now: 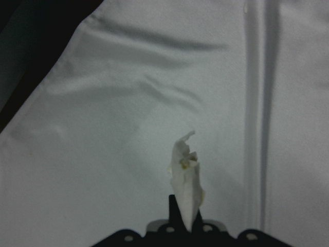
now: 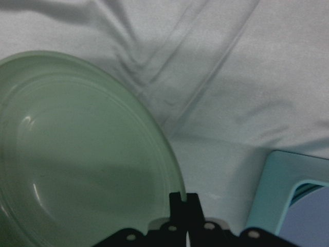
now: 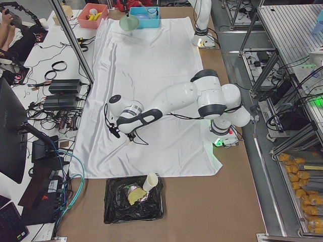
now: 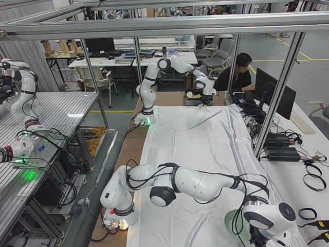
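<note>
My left gripper (image 3: 121,135) is shut on a crumpled white paper scrap (image 1: 186,180), held over the white cloth (image 3: 156,55) near its front left. The scrap has small yellowish bits on it. My right gripper is shut on the rim of a pale green plate (image 2: 87,134); in the camera left view the plate (image 3: 128,22) is at the back edge of the cloth, left of a light blue bin (image 3: 144,20).
A black lined bin (image 3: 113,201) with a paper cup (image 3: 150,181) and food scraps stands in front of the cloth. A red container (image 3: 88,20) with yellow items sits at the back left. The middle of the cloth is clear.
</note>
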